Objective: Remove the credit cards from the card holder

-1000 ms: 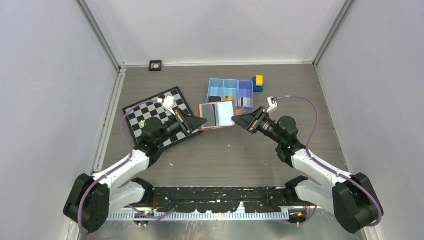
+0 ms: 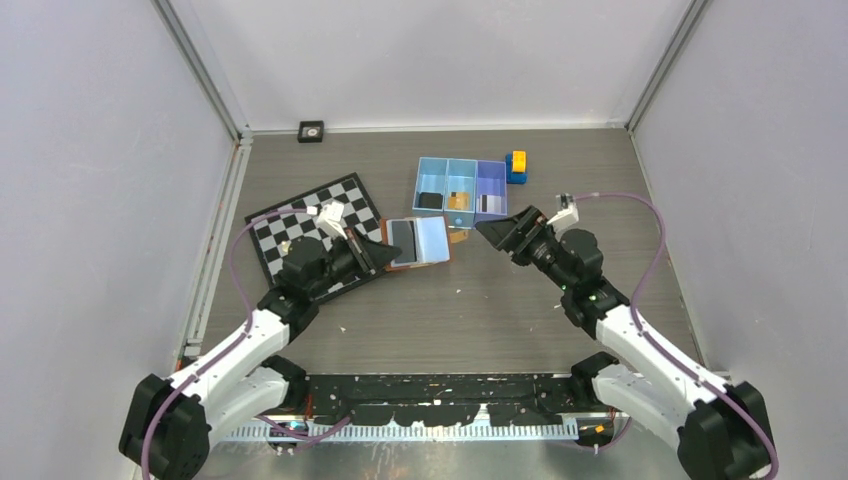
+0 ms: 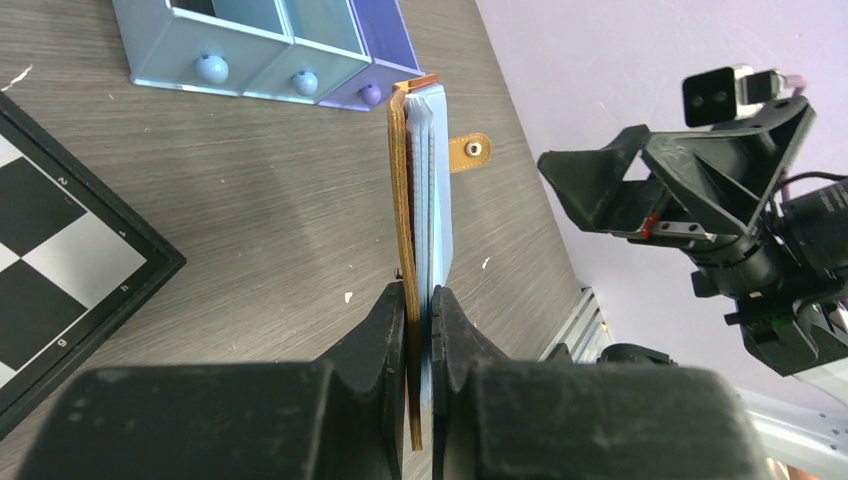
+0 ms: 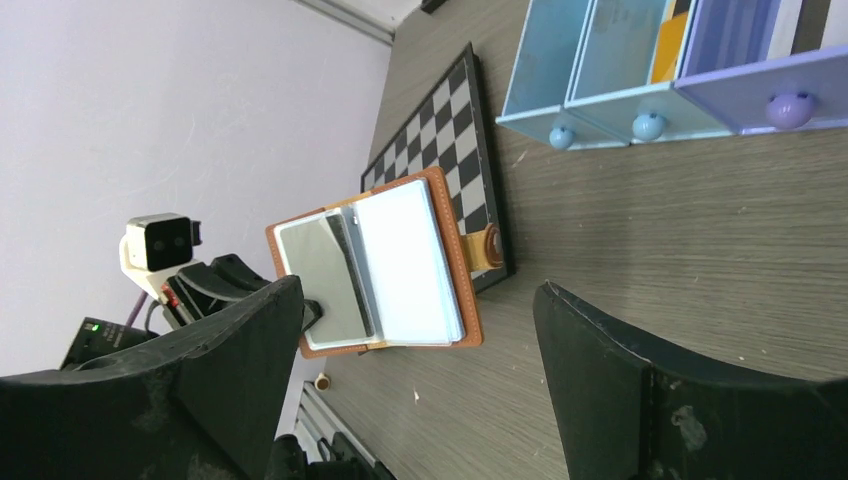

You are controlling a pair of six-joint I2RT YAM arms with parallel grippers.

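A brown leather card holder (image 4: 462, 290) with clear plastic sleeves (image 4: 410, 265) hangs above the table, and my left gripper (image 2: 396, 252) is shut on its left edge. Edge-on in the left wrist view, the card holder (image 3: 400, 190) stands upright between the left fingers. A grey-and-dark card (image 4: 325, 280) shows in the sleeve nearest the left gripper; the other visible sleeve looks white or pale. My right gripper (image 2: 493, 232) stands open to the right of the holder, clear of it, with nothing between its fingers. Any cards deeper inside are hidden.
Behind the holder stands a box (image 2: 432, 172) with two blue compartments and a purple one, holding small items. A checkered board (image 2: 300, 215) lies at left. A yellow-and-blue block (image 2: 518, 165) stands by the box. The table's front middle is mostly clear.
The right gripper was at the holder's right edge; it has opened and drawn back to the right. My left gripper has moved slightly left and down with the holder.
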